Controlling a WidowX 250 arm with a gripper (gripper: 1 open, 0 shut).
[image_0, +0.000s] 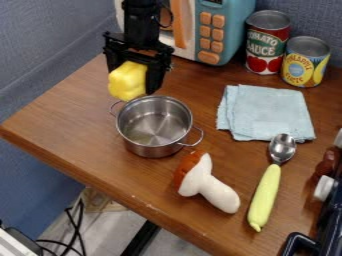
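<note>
My black gripper (138, 62) hangs at the upper left, shut on a yellow block (127, 80), held in the air just behind and left of a steel pot (155, 141) with two handles. The pot stands on the wooden table (80, 125), and its visible inside is empty.
A teal microwave (217, 35), a tomato sauce can (265, 45) and a yellow can (305, 62) stand at the back. A blue cloth (265, 112), a spoon (281, 148) with a yellow-green handle (263, 199) and a mushroom (207, 186) lie right and front. Dark objects line the right edge.
</note>
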